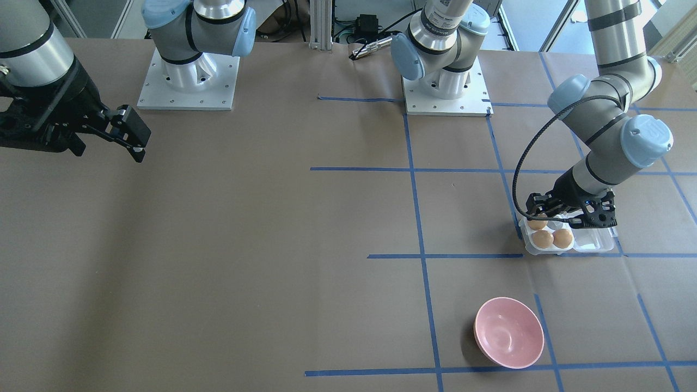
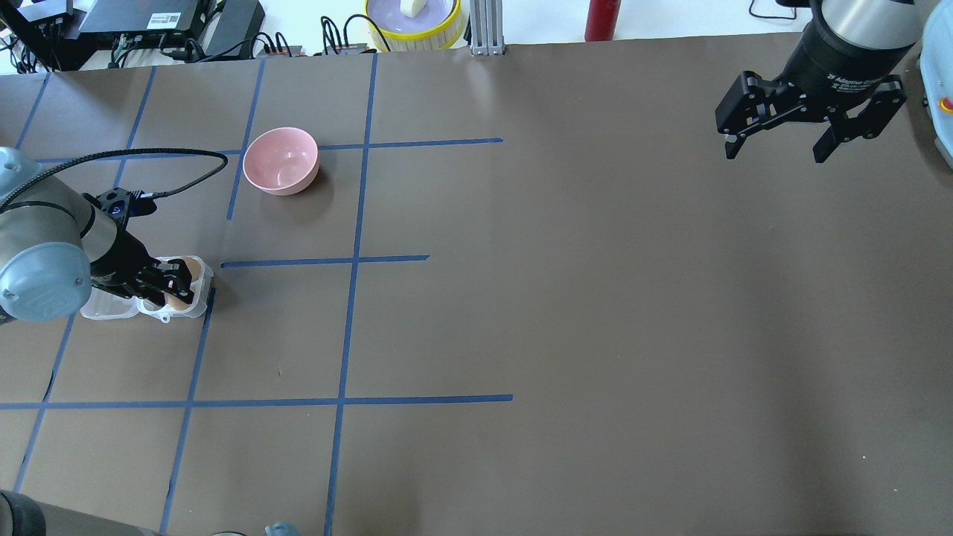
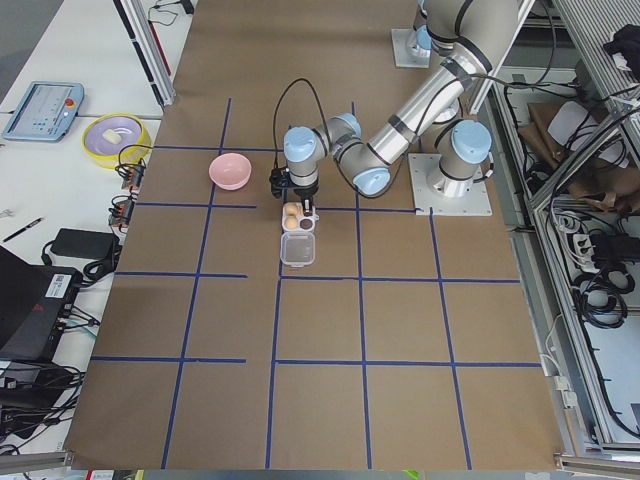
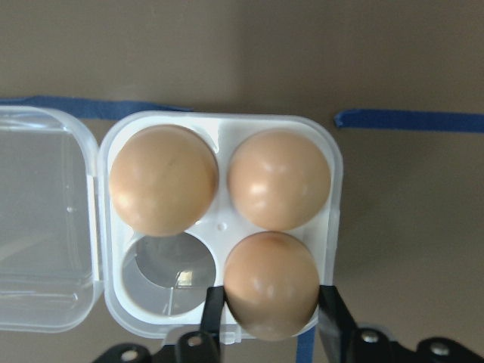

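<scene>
A clear egg carton (image 4: 219, 128) with its lid (image 4: 41, 219) open lies on the table, three eggs in it and one cup empty. My gripper is down at the carton, its fingertips against both sides of the near-right egg (image 4: 271, 280), which sits at its cup. The other two eggs, one (image 4: 162, 179) at far left and one (image 4: 279, 179) at far right, are clear of the fingers. In the front view the arm's wrist hides part of the carton.
A pink bowl (image 1: 508, 330) stands empty on the taped table, apart from the carton. Another arm's black gripper (image 2: 804, 112) hangs over the far side. The middle of the table (image 2: 581, 313) is bare.
</scene>
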